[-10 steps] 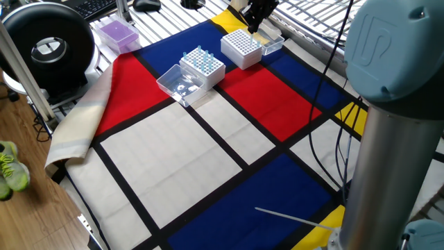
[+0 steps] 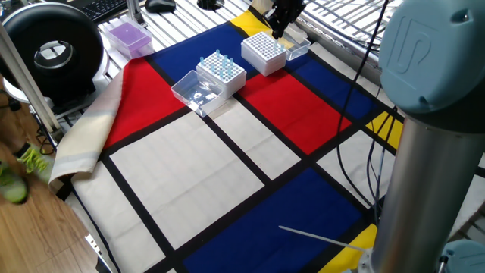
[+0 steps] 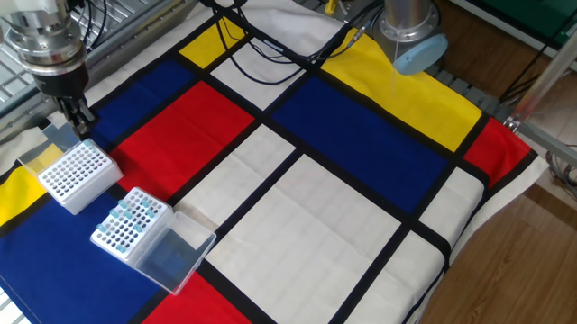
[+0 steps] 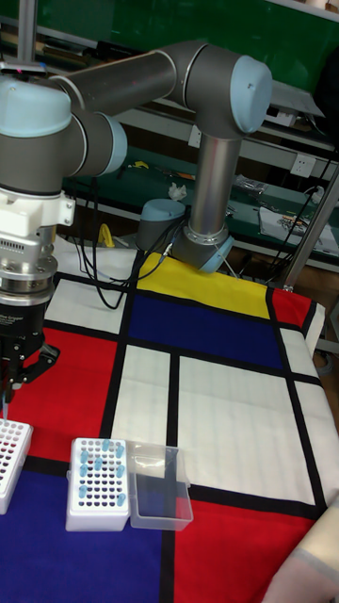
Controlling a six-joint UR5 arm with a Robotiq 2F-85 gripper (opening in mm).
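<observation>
My gripper [image 3: 83, 130] hangs close over the right-hand corner area of a white tip rack [image 3: 77, 171] in the second view. A light blue tip [image 3: 88, 142] stands at that rack's edge, right beneath the dark fingers. Whether the fingers grip it is too small to tell. In the third view the gripper [image 4: 10, 382] is at the left edge, partly cut off, with the thin tip [image 4: 4, 410] below it. Beside that rack, a second white rack [image 4: 98, 497] holds several blue tips [image 4: 120, 469]. The first rack's other visible holes look empty.
Clear lids [image 2: 198, 92] adjoin the racks. A purple-lidded box [image 2: 130, 38] sits at the far left in the first view. Black cables [image 3: 261, 58] trail near the arm's base. The cloth's middle [image 3: 297, 238] is clear.
The gripper stays over the same rack, with hardly any visible shift. Both racks are unmoved. A person's shoes at the left edge have changed position.
</observation>
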